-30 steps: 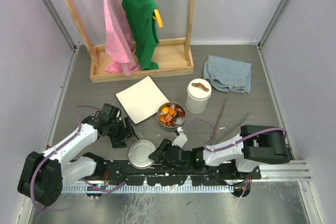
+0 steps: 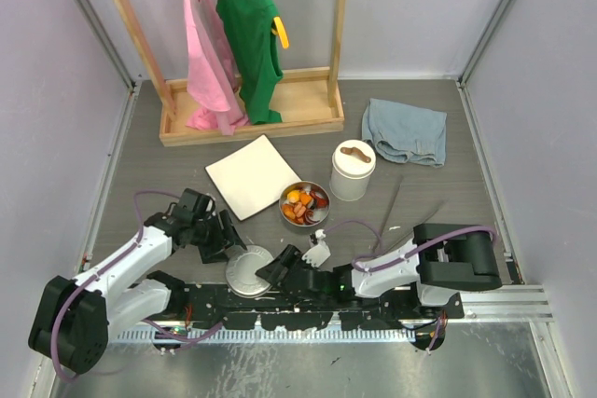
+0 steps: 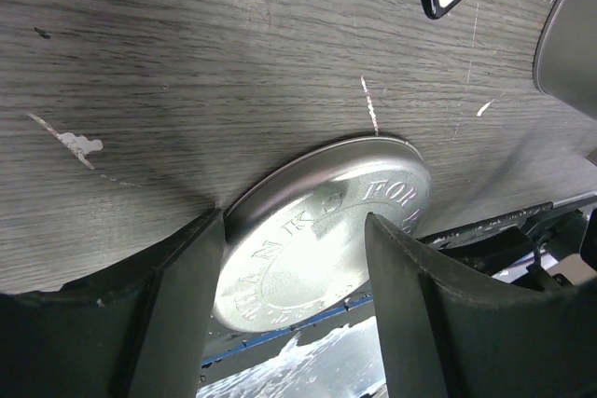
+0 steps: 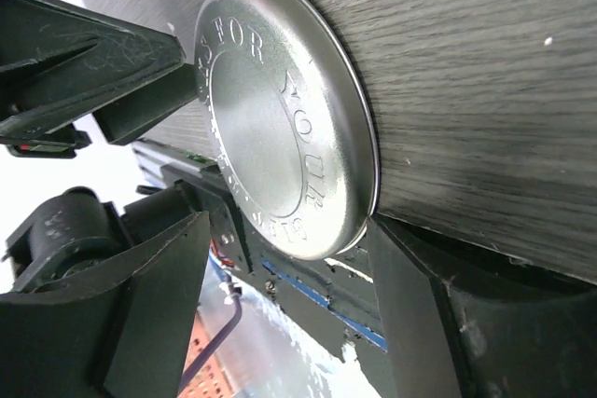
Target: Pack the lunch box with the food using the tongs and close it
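A round silver lid [image 2: 247, 271] with embossed lettering lies at the table's front edge. My left gripper is part open at the lid's rim from the upper left, the lid seen between its fingers in the left wrist view. My right gripper is part open at the opposite side, one fingertip at the lid's rim. A steel bowl of cut food [image 2: 304, 203] stands behind the lid.
A white board [image 2: 250, 177] lies behind the left gripper, a white canister [image 2: 352, 179] right of the bowl. Folded denim [image 2: 404, 132], a wooden rack [image 2: 338, 44] with clothes and two sticks are also in view.
Both grippers have shifted very slightly around the lid, the right arm a little leftward. The bowl and board have not moved.
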